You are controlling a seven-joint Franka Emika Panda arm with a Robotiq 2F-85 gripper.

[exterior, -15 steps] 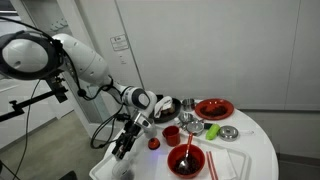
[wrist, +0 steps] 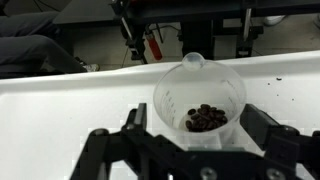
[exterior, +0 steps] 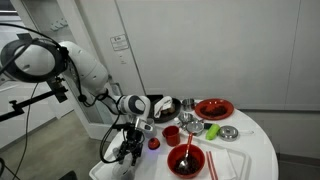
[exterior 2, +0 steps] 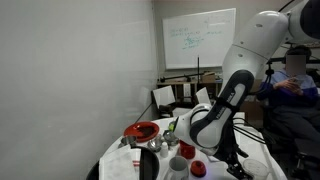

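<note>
A clear round container (wrist: 200, 85) with a small pile of dark brown beans (wrist: 206, 119) inside stands near the table edge in the wrist view. My gripper is open, its black fingers (wrist: 138, 114) apart on either side of the container's near part. Whether the fingers touch its wall cannot be told. In exterior view 2 the clear container (exterior 2: 256, 169) shows at the lower right, close beside the gripper. Exterior view 1 has the gripper (exterior: 131, 157) low over the table's near left part.
To the right stand a red bowl with a spoon in it, a red mug (exterior: 171, 136) and a white tray (exterior: 222, 163). A small red round object (exterior: 154, 143) sits close to the arm. Pans and a red dish (exterior: 214, 109) fill the back. Someone sits beyond the table in exterior view 2.
The gripper has shifted a little to the right and lower in exterior view 1, and the hand has turned more upright. The other things on the table stay in place.
</note>
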